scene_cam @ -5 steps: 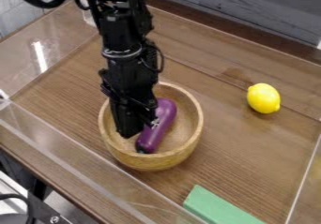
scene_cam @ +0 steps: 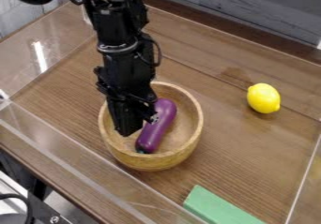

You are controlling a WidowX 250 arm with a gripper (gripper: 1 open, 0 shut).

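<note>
A black robot gripper [scene_cam: 130, 115] reaches down from the top into the left part of a round wooden bowl [scene_cam: 185, 147]. In the bowl, a purple eggplant [scene_cam: 156, 129] lies at a slant just right of the gripper's tip. The fingertips are dark and overlap each other in this view, with nothing clearly visible between them; whether they touch the eggplant is hard to tell.
A yellow lemon [scene_cam: 264, 97] lies on the wooden table [scene_cam: 245, 148] to the right of the bowl. A green block [scene_cam: 221, 209] is at the front. The table behind the bowl is clear, with walls along the back.
The gripper has shifted very slightly within the bowl. The eggplant, bowl and other objects look unchanged.
</note>
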